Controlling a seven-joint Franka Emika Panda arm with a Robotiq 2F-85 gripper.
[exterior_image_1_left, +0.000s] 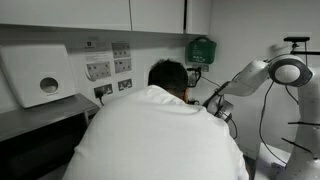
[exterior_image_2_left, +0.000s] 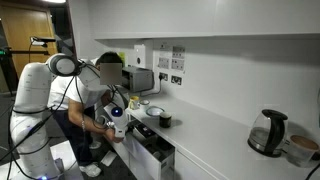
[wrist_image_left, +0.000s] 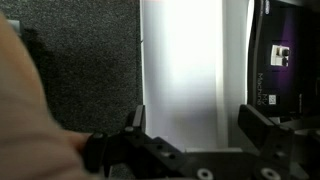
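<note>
In the wrist view my gripper stands open, its dark fingers (wrist_image_left: 262, 128) on either side of a pale upright panel (wrist_image_left: 180, 75), which looks like the front of a drawer. Whether a finger touches the panel is unclear. A pulled-out drawer (exterior_image_2_left: 158, 147) shows below the counter in exterior view 2, with my gripper close to its left end. Inside it, to the right in the wrist view, lies a dark packet (wrist_image_left: 280, 55) with a small label. The person's white shirt hides much of the workspace in exterior view 1.
A person (exterior_image_1_left: 150, 130) is close to the arm, and blurred skin (wrist_image_left: 30, 110) fills the wrist view's left side. On the white counter (exterior_image_2_left: 215, 155) are bowls, a dark container (exterior_image_2_left: 165, 119) and a kettle (exterior_image_2_left: 267, 132). The counter's middle is clear.
</note>
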